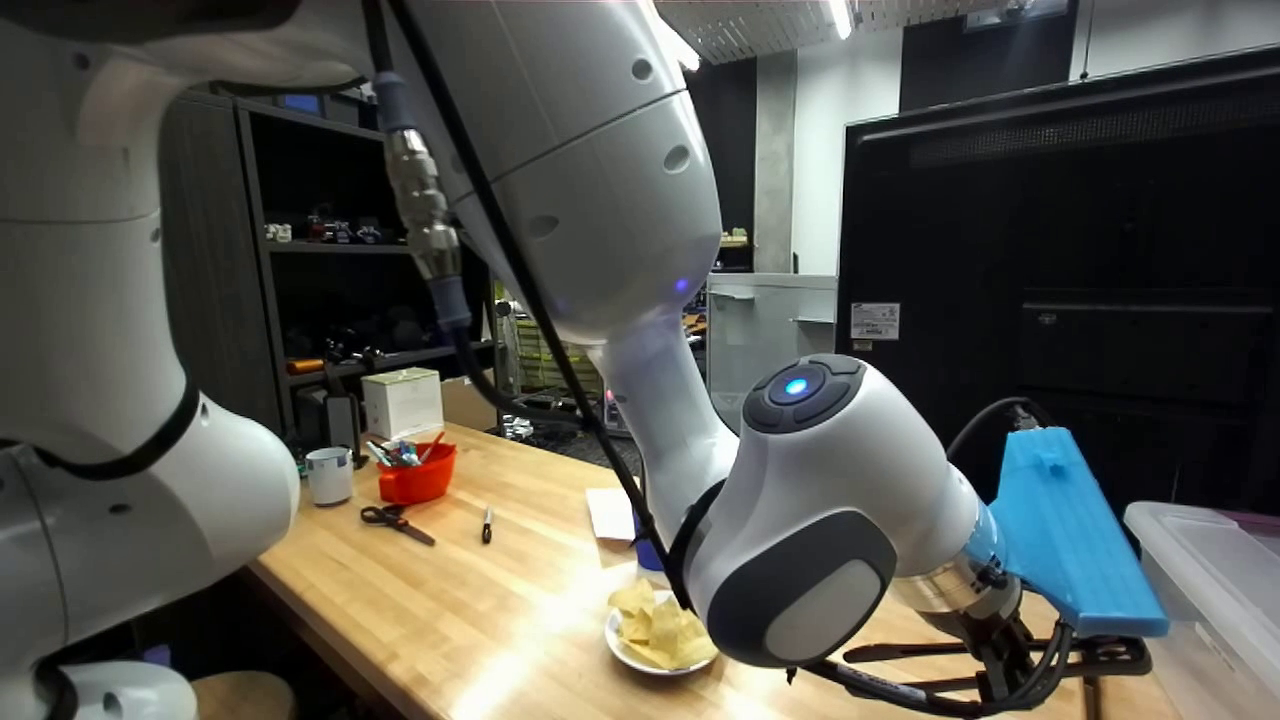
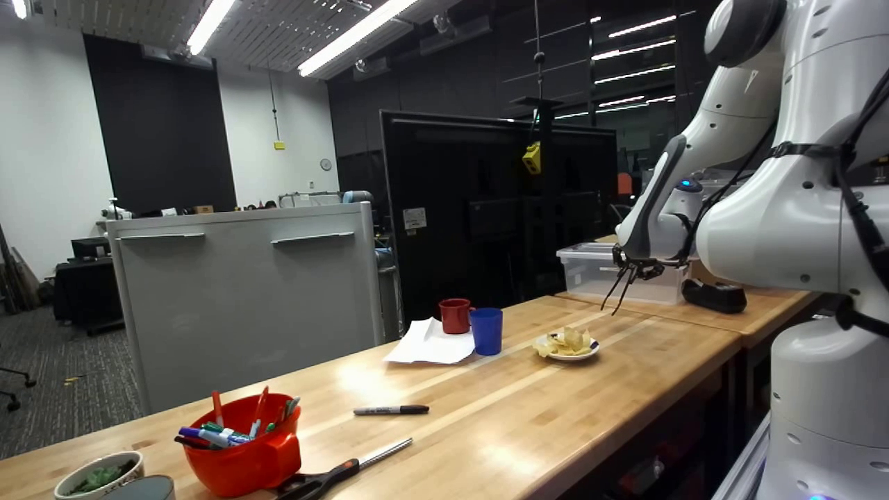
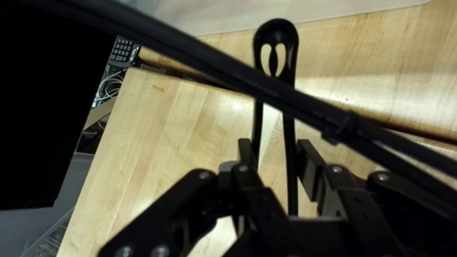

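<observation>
Black tongs (image 3: 276, 32) stand between the fingers of my gripper in the wrist view, their rounded, slotted end upper centre and their two arms running down between the pads. My gripper is shut on them. In the second exterior view the gripper (image 2: 637, 265) hangs above the table's far end, and the tongs (image 2: 617, 292) point downward from it. A plate of yellow chips (image 2: 571, 340) sits on the table, apart from the tongs and lower left of them in that view.
A clear plastic bin (image 2: 596, 275) stands behind the gripper. Near the chips are a blue cup (image 2: 487, 332), a red mug (image 2: 455, 317) and white paper (image 2: 429, 343). A marker (image 2: 392, 410), scissors (image 2: 337, 475) and a red pen holder (image 2: 250, 467) lie farther off. A large black screen (image 2: 500, 208) backs the table.
</observation>
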